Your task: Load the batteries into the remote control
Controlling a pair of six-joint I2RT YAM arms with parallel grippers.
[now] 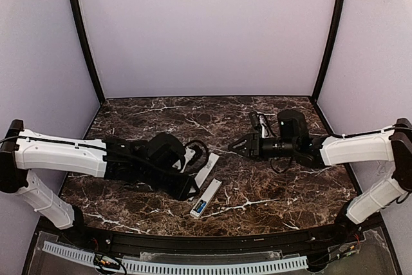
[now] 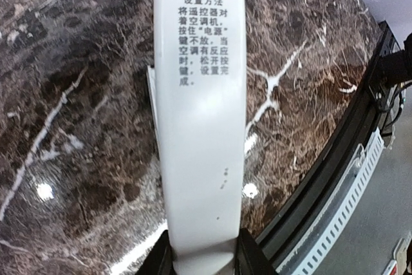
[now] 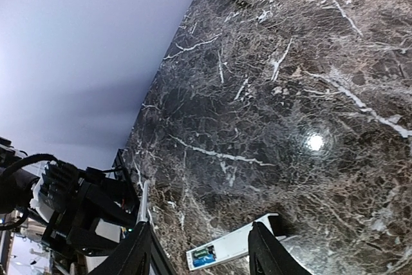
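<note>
A remote's white back cover is clamped in my left gripper (image 1: 192, 188); it fills the middle of the left wrist view (image 2: 199, 127), printed text facing up. Below it on the marble table lies a white remote, its back open, with a blue battery (image 1: 201, 205) at its near end, also in the right wrist view (image 3: 228, 246). My right gripper (image 1: 239, 146) hangs to the upper right of the remote, its fingers (image 3: 261, 246) apart with nothing between them, above the table.
The marble table (image 1: 283, 198) is clear around these items. Its front edge has a dark rail (image 1: 212, 243); pale walls stand at the back and sides.
</note>
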